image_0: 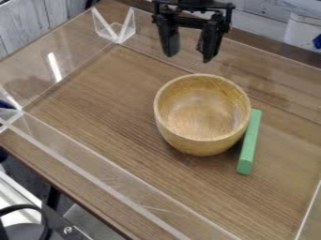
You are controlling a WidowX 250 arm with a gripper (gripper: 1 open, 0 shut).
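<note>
My black gripper hangs at the top centre of the camera view, its two dark fingers spread open with nothing visible between them. It is above and behind a large light wooden bowl, which is empty. A green bar lies to the right of the bowl.
A clear plastic object stands at the upper left. Dark cables lie at the lower left corner. The wooden table is clear left of and below the bowl.
</note>
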